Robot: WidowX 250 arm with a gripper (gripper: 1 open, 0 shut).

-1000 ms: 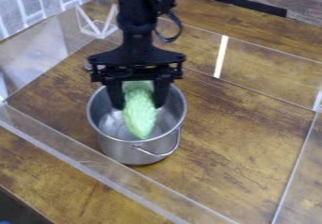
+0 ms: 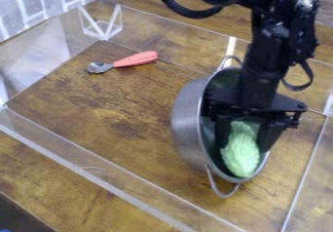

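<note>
A steel pot [image 2: 194, 129] with wire handles stands on the wooden table at the right of centre, tipped to some degree. Inside it is a green cabbage-like item [image 2: 240, 150], pale and elongated. My black gripper [image 2: 242, 129] reaches down into the pot from the upper right and is shut on the green item, whose top it partly hides.
A spoon with a red handle [image 2: 136, 59] lies at the upper left. Clear plastic walls border the wooden table [image 2: 97, 129]; a grey-and-white brick-patterned wall is at the back left. The table's left middle is clear.
My gripper and the green item have moved to the right and lower, and the pot has shifted right and changed its tilt and handle orientation.
</note>
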